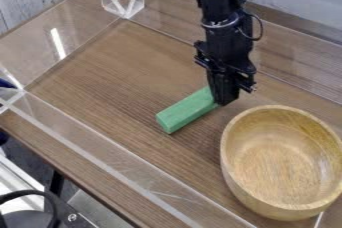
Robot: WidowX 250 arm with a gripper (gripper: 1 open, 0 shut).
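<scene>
A black robot arm reaches down from the top of the view to my gripper (225, 94), which is shut at the upper right end of a green bar (181, 114) lying on the wooden table (94, 92). Whether the fingertips touch the bar is hard to tell, and nothing clearly shows between them.
A large pale round bowl (278, 167) stands at the right front, close to the bar. A small white wire-like holder (122, 2) is at the back left. The left half of the table is mostly clear. Dark cables (38, 212) lie at the front left corner.
</scene>
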